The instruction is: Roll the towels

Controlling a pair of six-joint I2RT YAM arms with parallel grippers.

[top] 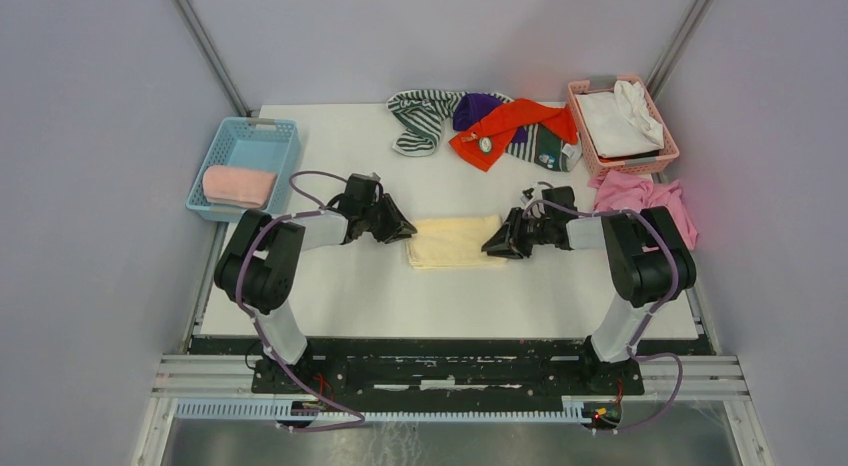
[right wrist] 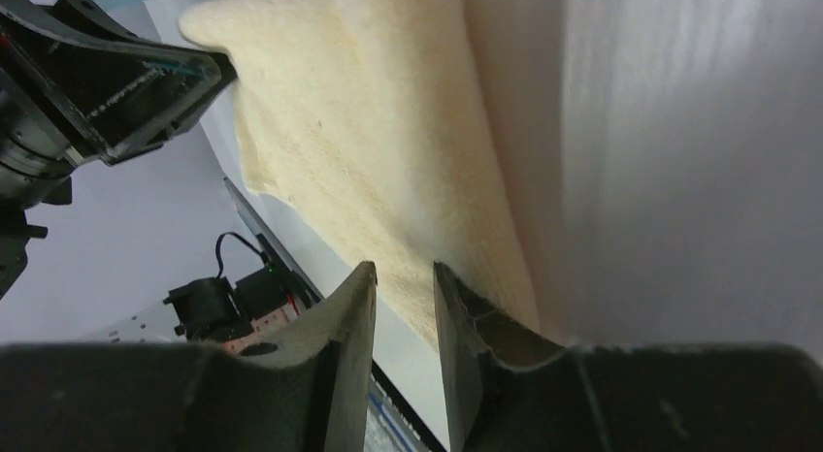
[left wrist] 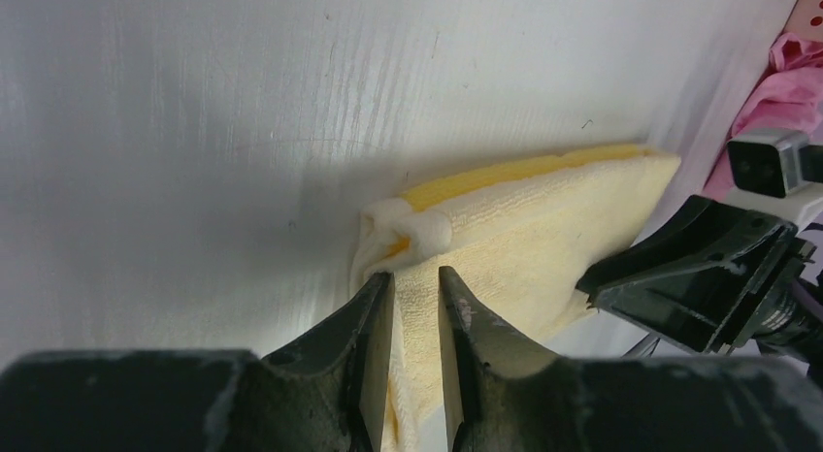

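A folded cream towel lies flat near the middle of the table, its long side running left to right. At its left end, near the far corner, stands my left gripper; in the left wrist view its fingertips are apart, with the towel's folded corner just beyond them. My right gripper is over the towel's right end. Its fingers are parted in the right wrist view, with towel edge showing behind and between them. Contact with the cloth is hard to judge for either gripper.
A blue basket with a folded pink towel stands at the left. Striped, purple and red cloths lie at the back. On the right are a pink basket with white cloths and a pink cloth. The table's front is clear.
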